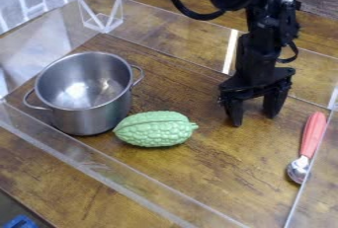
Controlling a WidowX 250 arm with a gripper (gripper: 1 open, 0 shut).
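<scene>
My black gripper (pixel 254 102) is low over the wooden table (pixel 158 183) at right of centre, its fingers apart with nothing visible between them. A steel pot (pixel 85 94) with two handles stands on the left. A green bitter melon (pixel 154 128) lies between the pot and my gripper, lower in the view. A red-handled scoop (pixel 310 143) lies along the right side, its metal end toward the bottom.
Clear plastic walls border the work area. A pale strip (pixel 231 49) sits behind the arm. Bare wood spans the lower middle, and a small blue object (pixel 19 221) shows at the bottom left corner.
</scene>
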